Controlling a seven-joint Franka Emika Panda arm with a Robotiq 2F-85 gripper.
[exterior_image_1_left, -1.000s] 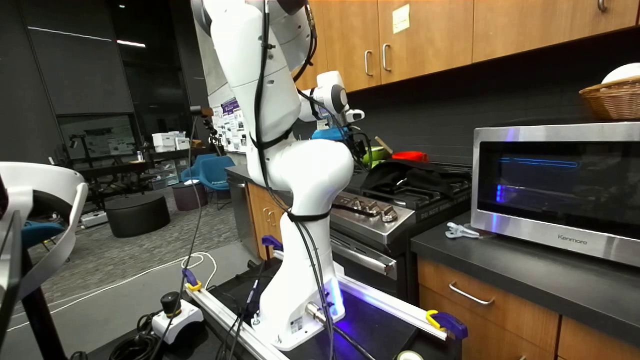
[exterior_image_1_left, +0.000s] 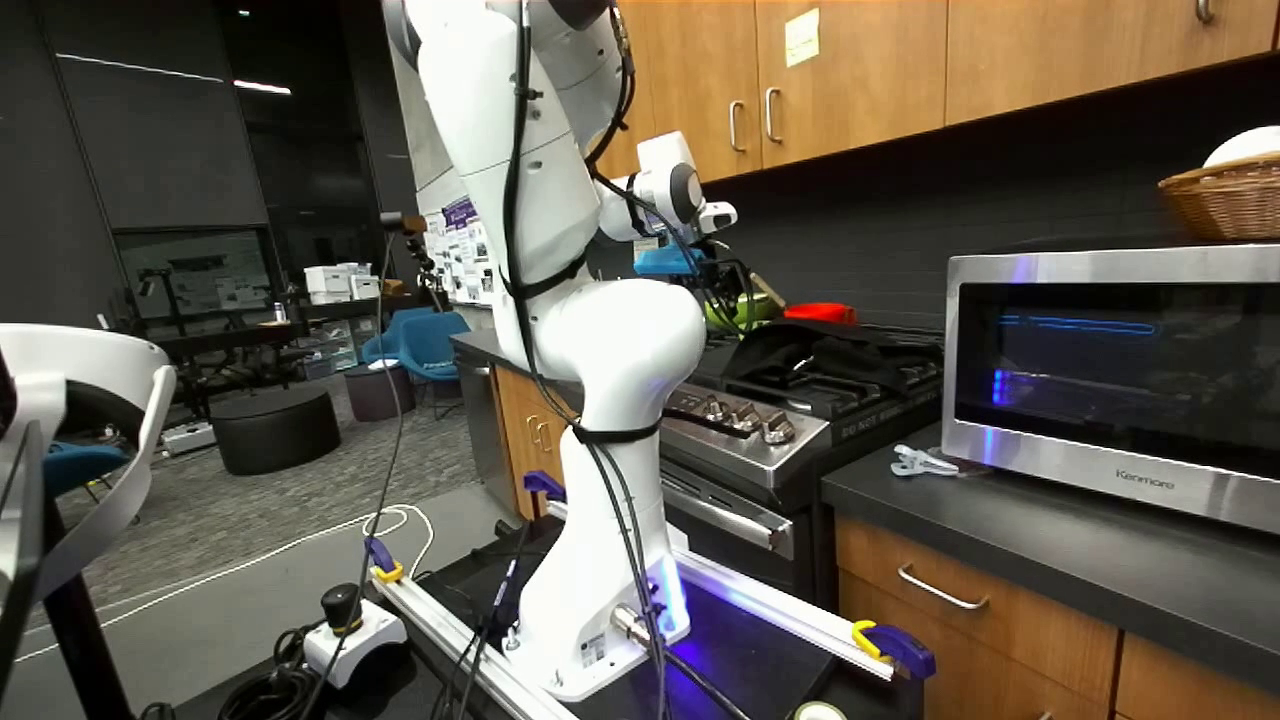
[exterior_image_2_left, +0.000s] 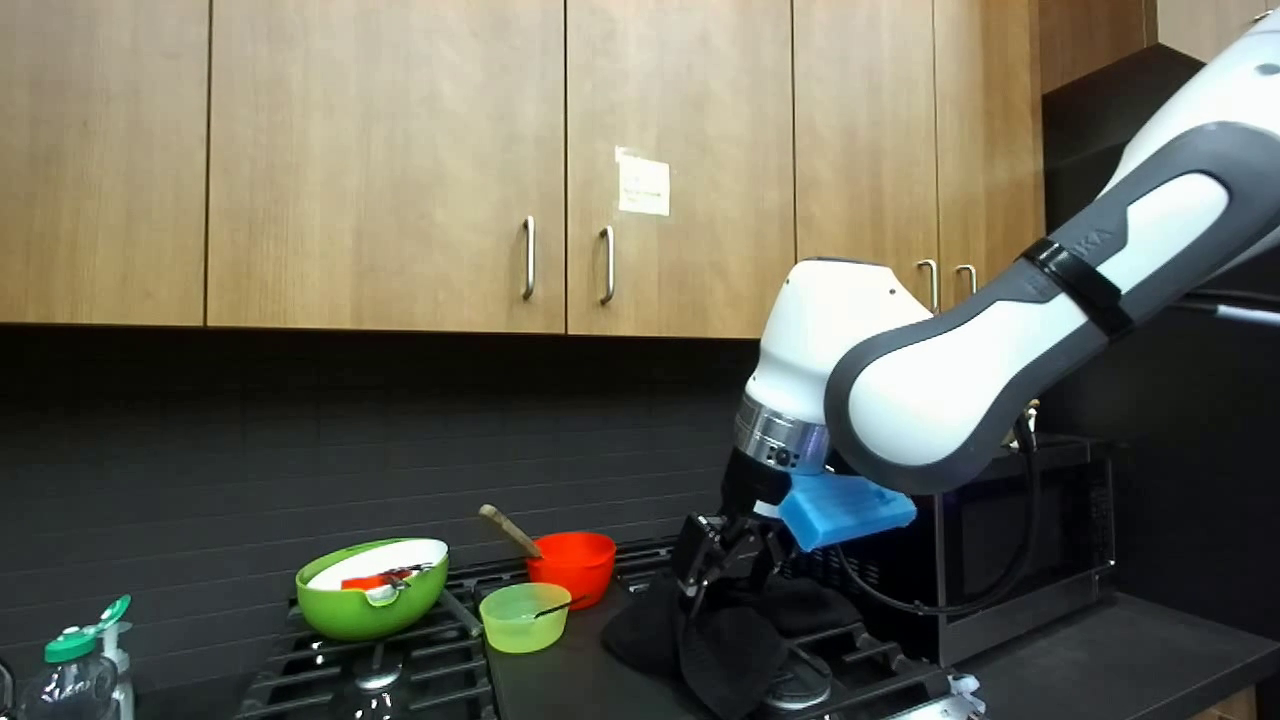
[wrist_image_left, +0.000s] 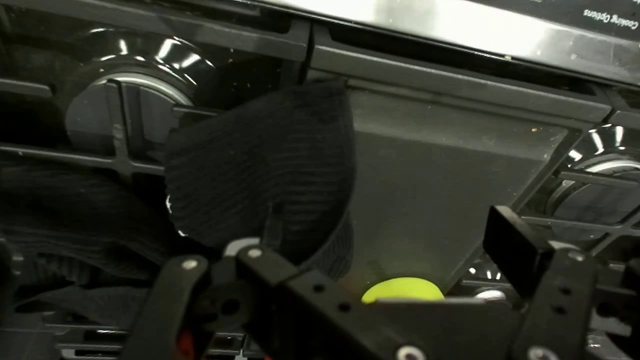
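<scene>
My gripper stands open in the wrist view, its fingers wide apart and nothing held between them. Below the left finger lies a ribbed black cloth (wrist_image_left: 264, 162), spread over a burner grate and the edge of the flat griddle (wrist_image_left: 432, 162). More dark folds of cloth lie at the left of that view. Exterior view 2 has the gripper (exterior_image_2_left: 708, 558) just above the black cloth (exterior_image_2_left: 732, 654); whether they touch cannot be told there. In exterior view 1 the arm hides most of the gripper.
Left of the gripper, a pale green cup (exterior_image_2_left: 522, 630), a red bowl (exterior_image_2_left: 578, 564) with a wooden handle, and a green bowl (exterior_image_2_left: 360, 610) holding utensils stand around the stove. A microwave (exterior_image_1_left: 1116, 372) occupies the counter. Cabinets (exterior_image_2_left: 678, 120) hang above.
The arm's wrist end has risen slightly and shifted a little to the right in exterior view 1. The black cloth on the stove looks about the same there.
</scene>
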